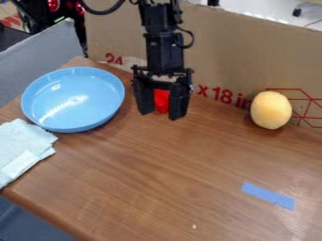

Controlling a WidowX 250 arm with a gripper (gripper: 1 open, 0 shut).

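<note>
The black gripper (163, 105) hangs at the upper middle of the table, its fingers open and lowered around a red block (163, 99), which is partly hidden behind it. A light blue plate (73, 99) lies to the left of the gripper. A yellow, egg-shaped object (270, 110) rests at the right near the cardboard.
A cardboard wall (239, 66) runs along the back. A pale folded cloth (18, 151) lies at the left edge, and a strip of blue tape (268, 196) at the lower right. The middle and front of the wooden table (151, 188) are clear.
</note>
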